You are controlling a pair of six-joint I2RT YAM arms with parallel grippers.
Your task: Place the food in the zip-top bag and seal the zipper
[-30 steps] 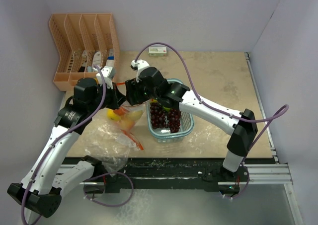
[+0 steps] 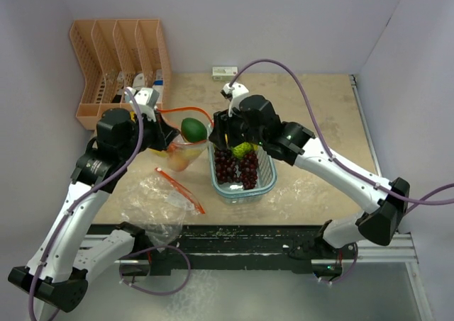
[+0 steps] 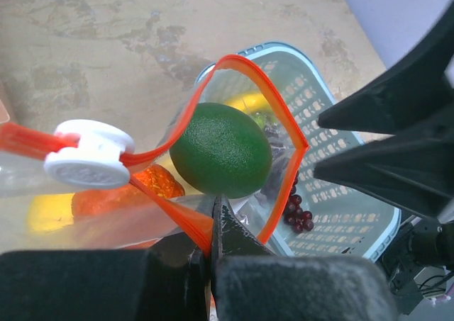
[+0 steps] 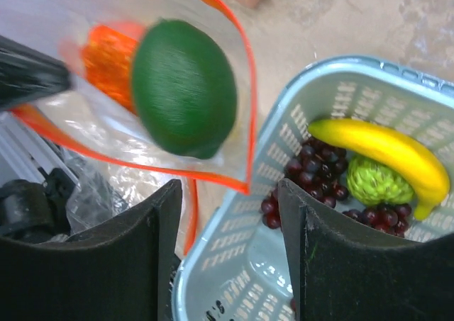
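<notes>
My left gripper is shut on the orange zipper rim of the clear bag (image 2: 181, 158), which hangs open. A green avocado (image 3: 220, 147) sits inside with orange and yellow food (image 3: 128, 190); a white slider (image 3: 89, 154) rides on the zipper. My right gripper is part open with nothing between its fingers, beside the bag over the blue basket (image 2: 241, 193). In the basket lie a banana (image 4: 376, 151), a green bumpy item (image 4: 372, 183) and grapes (image 4: 316, 172).
A peach divided organiser (image 2: 120, 37) stands at back left, a small box (image 2: 224, 73) at the back. Spare bags (image 2: 152, 211) lie at the front left. The table's right part is clear.
My right gripper has moved right, away from the bag's mouth, uncovering the avocado in the top view. My left gripper and the bag have shifted slightly left.
</notes>
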